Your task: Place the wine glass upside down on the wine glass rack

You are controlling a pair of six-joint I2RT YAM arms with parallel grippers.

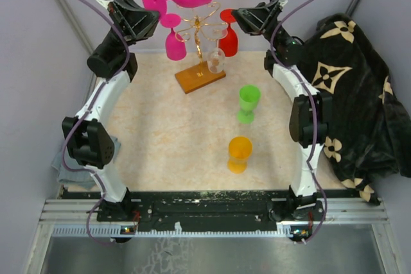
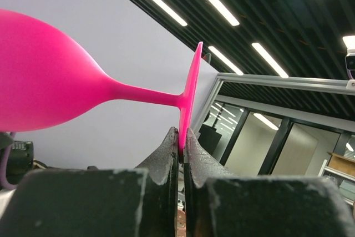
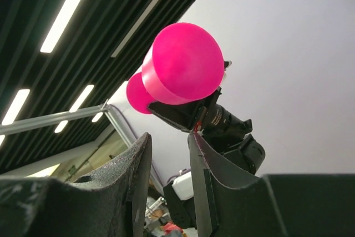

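My left gripper is shut on the foot of a pink wine glass [image 2: 55, 70], which it holds sideways high up, bowl to the right in the top view. My right gripper is open and empty, facing that glass from the right. Below the held glass in the top view, the gold rack [image 1: 199, 46] on a wooden base [image 1: 191, 80] carries hanging upside-down glasses: a pink one [image 1: 175, 46], a red one [image 1: 228, 43] and a clear one [image 1: 216, 61].
A green goblet [image 1: 249, 99] and an orange goblet [image 1: 239, 152] stand upright on the right-center table. A black patterned cloth [image 1: 359, 113] covers the right side; a grey cloth [image 1: 77, 168] lies at the left edge. The left-center table is clear.
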